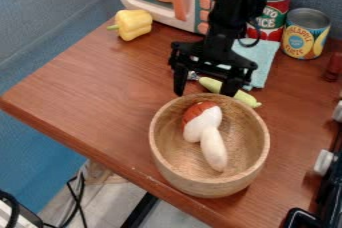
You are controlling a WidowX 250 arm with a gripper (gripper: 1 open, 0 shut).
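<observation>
My black gripper (pixel 205 84) hangs low just behind the wooden bowl (pixel 174 162), its two fingers apart over a pale yellow-green object (pixel 243 97) lying on the table. The bowl holds a red-capped toy mushroom with a white elongated stem (pixel 214 146). A light blue cloth (pixel 261 62) lies behind the gripper, partly hidden by it.
A toy microwave (pixel 175 7) stands at the back, with a yellow pepper-like piece (pixel 132 24) left of it. Cans (pixel 306 34) stand back right, a black appliance (pixel 322 192) at the right edge. The table's left part (pixel 94 102) is clear.
</observation>
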